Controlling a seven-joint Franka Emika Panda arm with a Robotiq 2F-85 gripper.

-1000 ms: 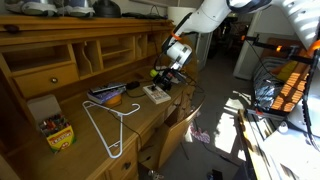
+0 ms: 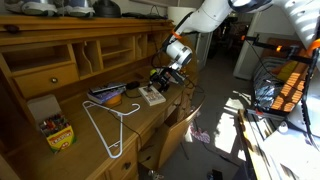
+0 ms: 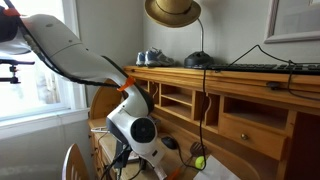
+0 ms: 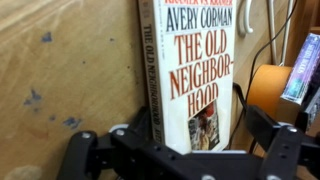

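Note:
A paperback book titled "The Old Neighborhood" (image 4: 205,70) lies on the wooden desktop, its printed spine and front cover showing in the wrist view. My gripper is open, with one dark finger (image 4: 100,152) on the spine side and the other (image 4: 268,130) beyond the opposite side. The book's lower end reaches into the gap between them, not visibly gripped. In exterior view 1 the pale book (image 2: 152,96) is at the arm's end, where the gripper's fingers are too small to make out.
Left of the book lie a white hanger (image 2: 115,132), a crayon box (image 2: 57,133) and dark items (image 2: 105,93). An orange, rounded object (image 4: 266,88) and the crayon box (image 4: 302,68) stand left of the book. The desk's cubbies (image 2: 52,78) rise behind; cables cross the desktop.
The arm's end has shifted slightly near the book. The book has shifted slightly left, and the other desktop objects appear unmoved.

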